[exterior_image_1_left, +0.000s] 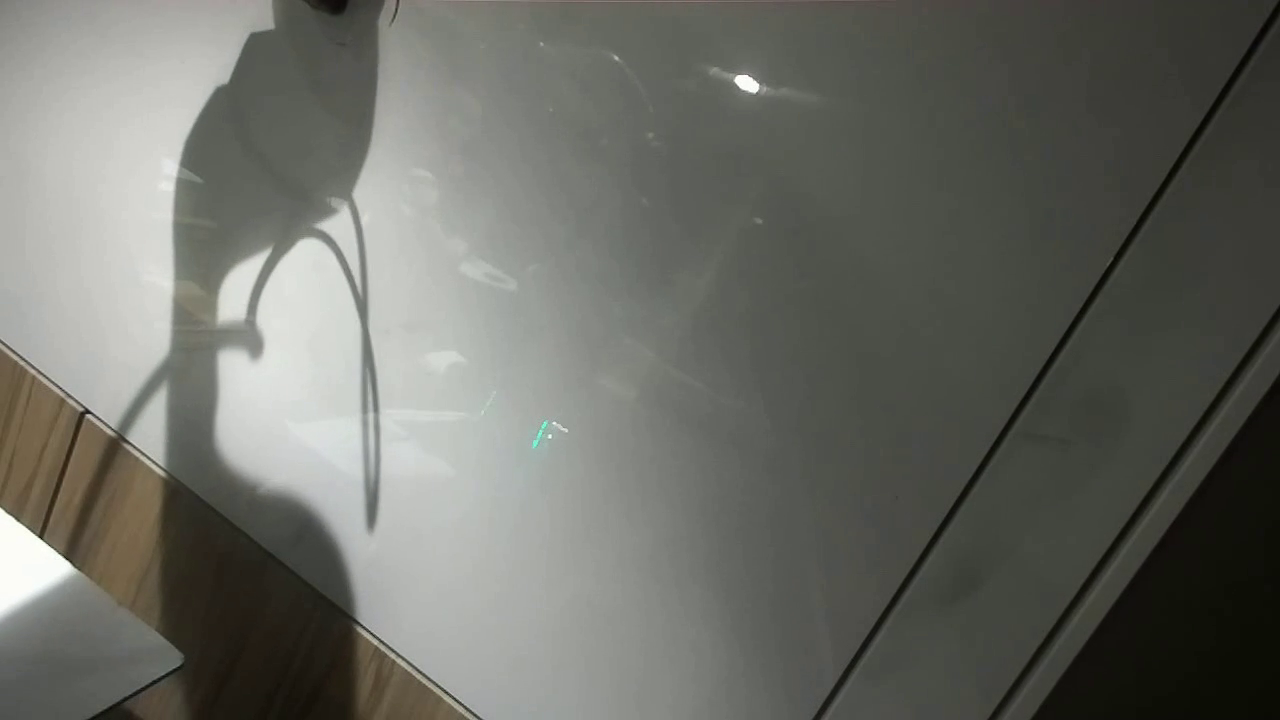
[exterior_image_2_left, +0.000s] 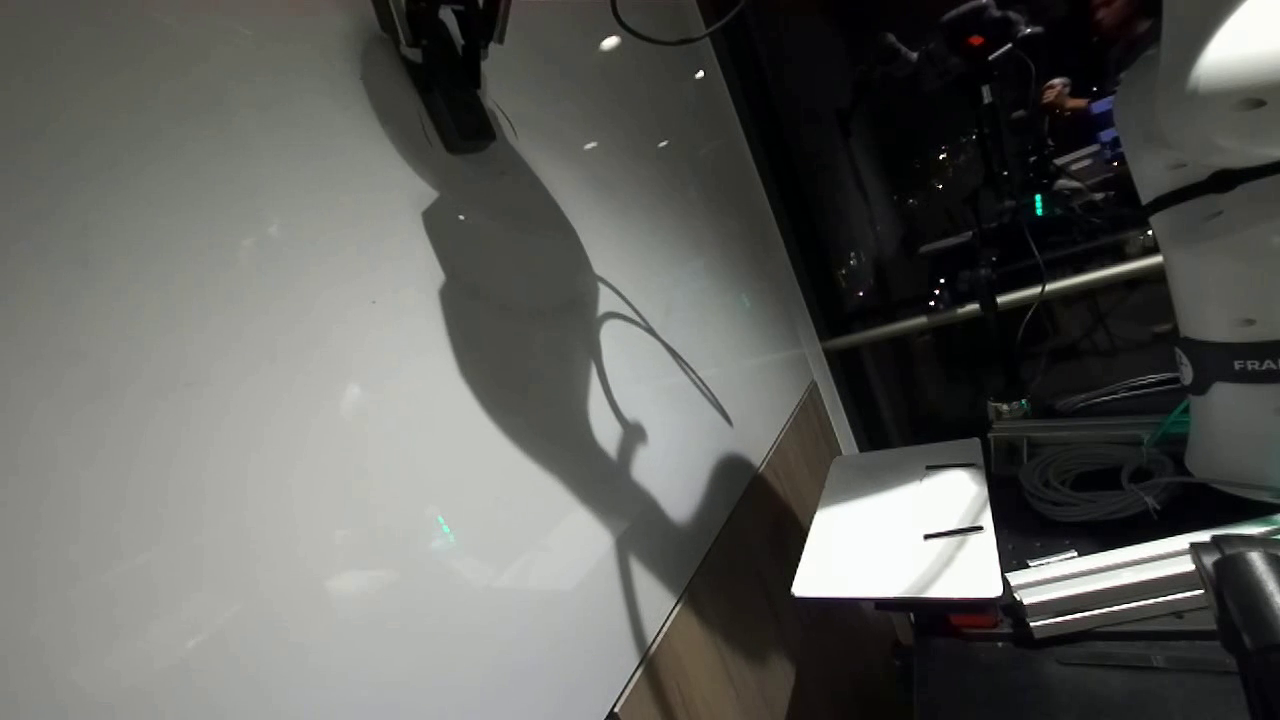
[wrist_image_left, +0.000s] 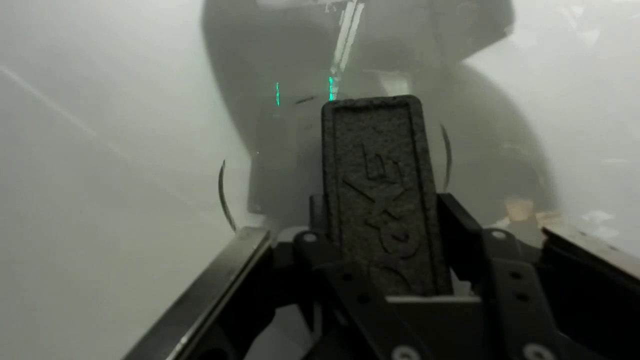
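A dark, block-shaped eraser (wrist_image_left: 384, 138) with marks scratched into its upper face sticks out ahead of my gripper, which is shut on it from both sides. Below it is the glossy white board (wrist_image_left: 120, 240). One thin dark curved line (wrist_image_left: 223, 195) shows left of the eraser and another curved line (wrist_image_left: 447, 157) right of it; a short dark stroke (wrist_image_left: 304, 99) lies near its far end. In exterior view 2 the eraser (exterior_image_2_left: 464, 124) hangs from the gripper at the top, between the two curves. Whether it touches the board I cannot tell.
Wooden edging (exterior_image_1_left: 144, 516) borders the board. A white panel (exterior_image_2_left: 882, 516) carrying two dark strips or pens sits beyond it, near the white robot arm (exterior_image_2_left: 1236, 288). A large arm shadow crosses the board, whose other areas look clear.
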